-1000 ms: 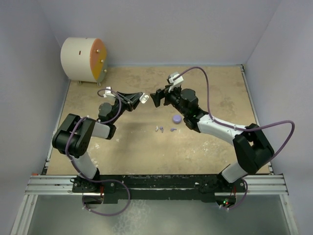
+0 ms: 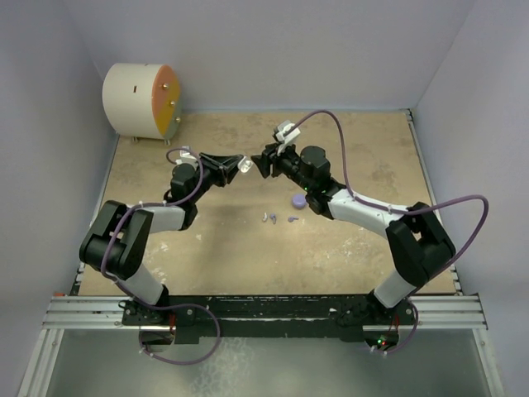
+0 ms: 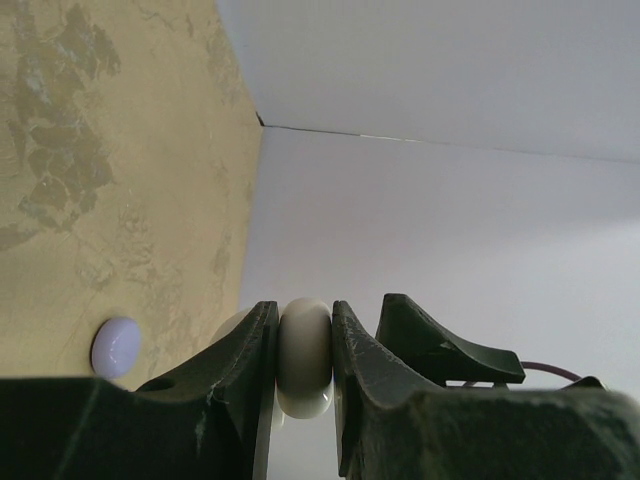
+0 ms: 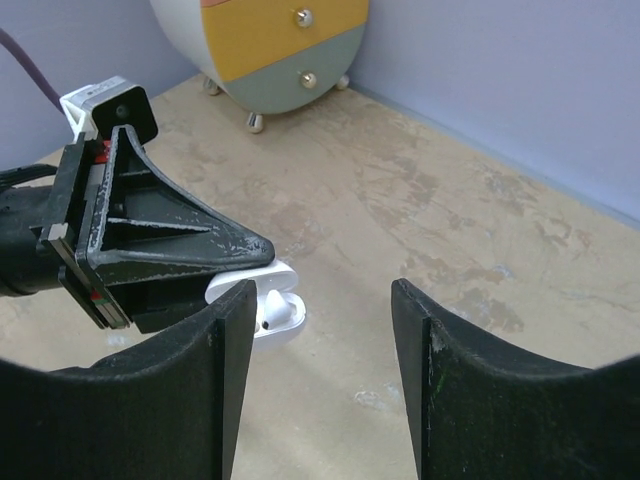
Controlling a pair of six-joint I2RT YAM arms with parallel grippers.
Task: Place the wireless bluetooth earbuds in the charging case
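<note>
The white charging case [image 4: 280, 325] is in my left gripper, its lid open, as the right wrist view shows; in the top view it [image 2: 245, 165] hangs above the middle of the table. My right gripper faces the case from the right, its fingers parted with nothing held between them. On the table below the arms lie small pale and bluish pieces [image 2: 273, 218], too small to identify surely, one of them off to the right [image 2: 293, 218].
A purple round object [image 2: 298, 200] sits right of centre. A white drum-shaped box with coloured panels [image 2: 132, 99] stands at the back left. Walls enclose the table on three sides; the front middle and right of the tabletop are mostly clear.
My right gripper has turned slightly and its arm has shifted a little leftward. The left arm has shifted slightly, still holding the case at about the same place.
</note>
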